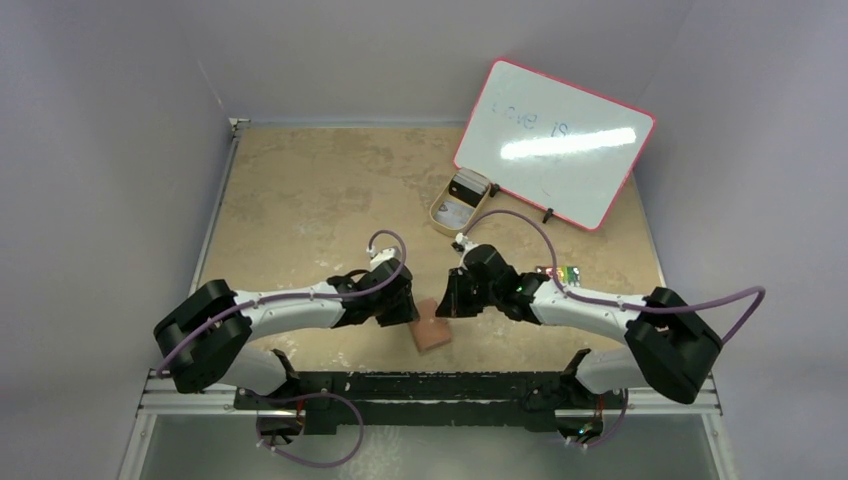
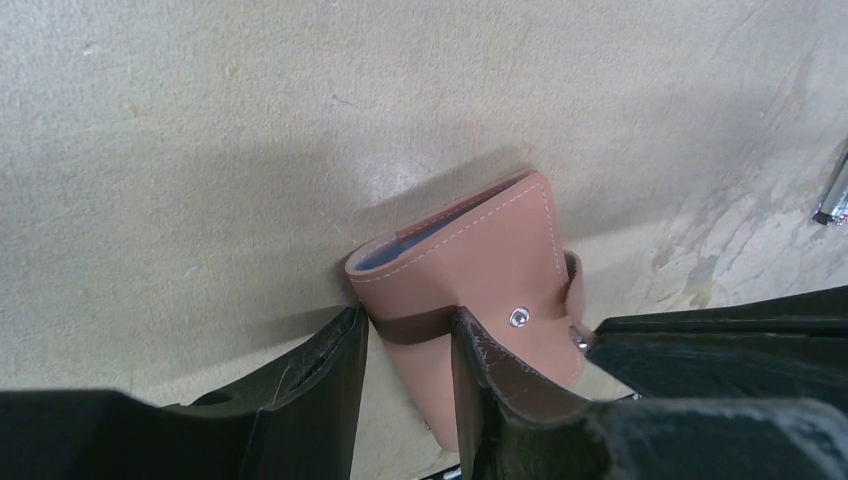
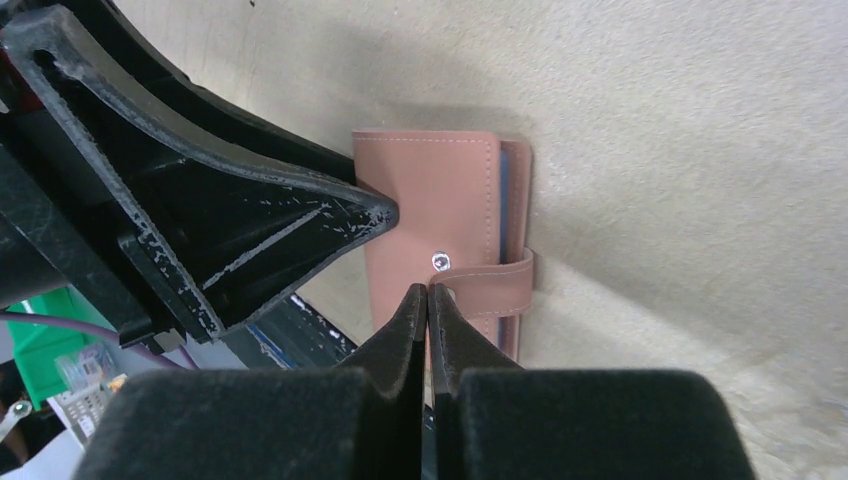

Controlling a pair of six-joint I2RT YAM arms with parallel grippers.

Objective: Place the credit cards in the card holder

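Observation:
The pink-brown card holder [image 2: 480, 260] stands tilted in the left wrist view, its mouth parted and something bluish inside. My left gripper is part open at its left edge, fingers spaced apart; one finger [image 3: 330, 215] touches the holder in the right wrist view. My right gripper is shut, tips at the free end of the strap [image 3: 500, 290], which bends over the holder's front just below the snap stud [image 3: 441, 261]. Whether the strap end is pinched is hard to tell. In the top view, a beige box [image 1: 437, 215] holds dark and grey card-like pieces [image 1: 467, 188].
A whiteboard [image 1: 560, 130] with a red frame lies at the back right. Behind the right forearm shows a colourful flat item [image 1: 568, 274]. The left and back-left tabletop [image 1: 310, 190] is clear.

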